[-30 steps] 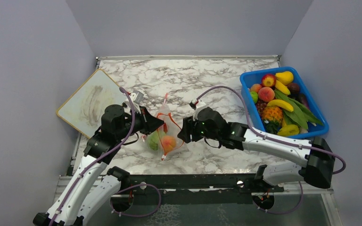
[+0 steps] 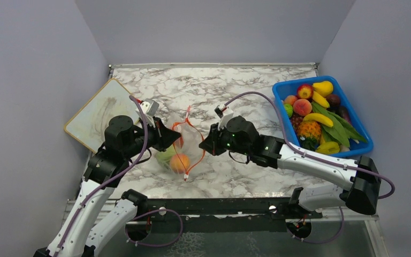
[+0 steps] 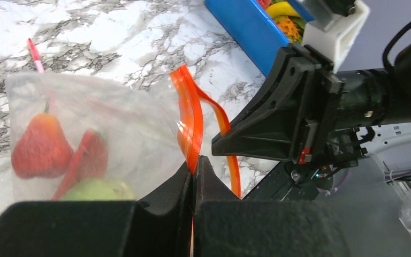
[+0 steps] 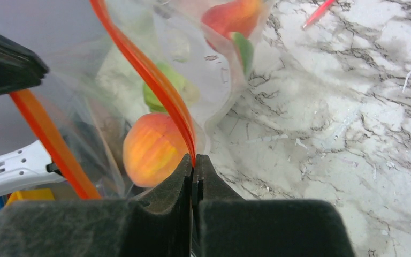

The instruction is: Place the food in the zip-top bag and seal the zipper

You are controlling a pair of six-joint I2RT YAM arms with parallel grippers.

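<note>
A clear zip bag with orange zipper edges lies at mid-table, holding a red pepper (image 3: 42,145), a green item (image 3: 97,190) and a peach (image 2: 180,164) (image 4: 152,147). My left gripper (image 2: 176,136) is shut on one orange zipper edge (image 3: 191,118) of the bag. My right gripper (image 2: 203,145), facing it across the opening, is shut on the other orange edge (image 4: 155,80). The bag's mouth stands apart between them.
A blue bin (image 2: 366,140) full of fruit and vegetables stands at the right. A white board (image 2: 93,112) lies at the left. The back of the marble table (image 2: 208,80) is clear.
Both grippers have shifted: the left went slightly left, the right moved slightly toward the back of the table. The bag's opening has changed shape, and the right gripper has shut.
</note>
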